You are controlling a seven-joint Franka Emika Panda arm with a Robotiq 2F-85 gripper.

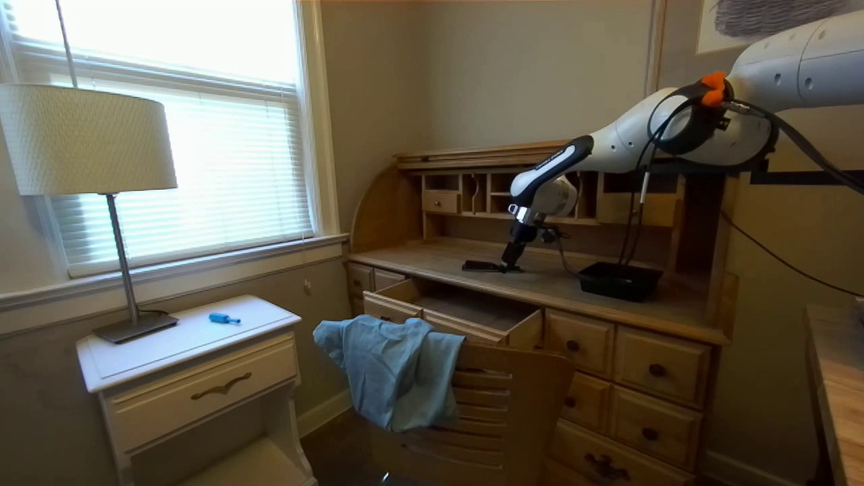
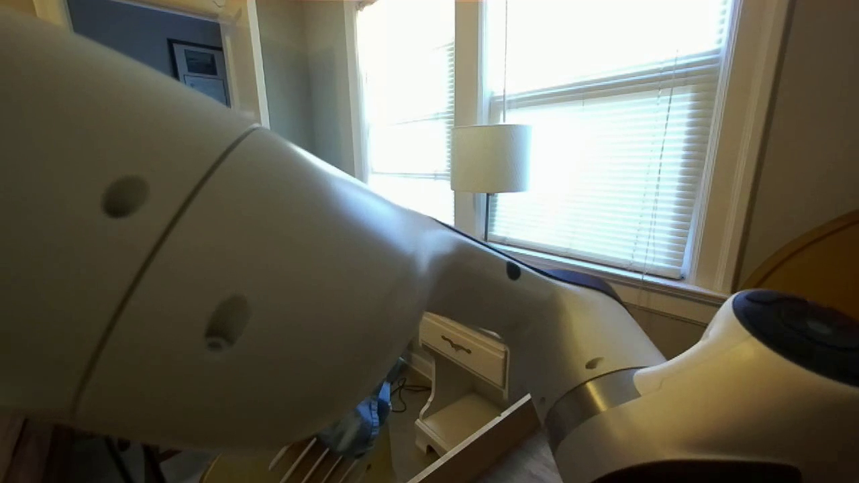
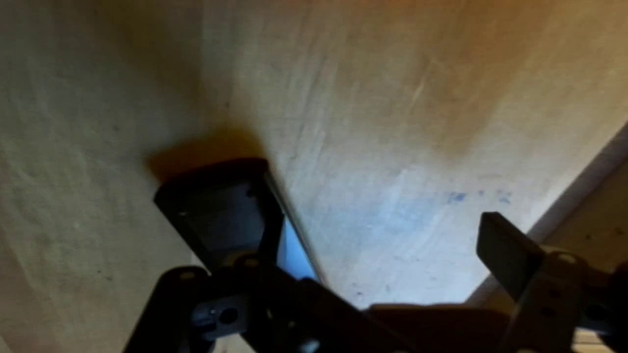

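Observation:
A long black object lies flat on the desktop, and its broad dark end shows at lower left in the wrist view. My gripper is open, low over the desk at the object's right end in exterior view 1. One finger stands over bare wood, well right of the object. The other side of the gripper overlaps the object in the wrist view and hides part of it; whether they touch, I cannot tell. Nothing is clasped between the fingers.
On the desk to the right stands a black tray. Below the desktop's front edge a drawer is pulled out. A chair draped with a blue cloth stands before it. A blue item lies on the white nightstand.

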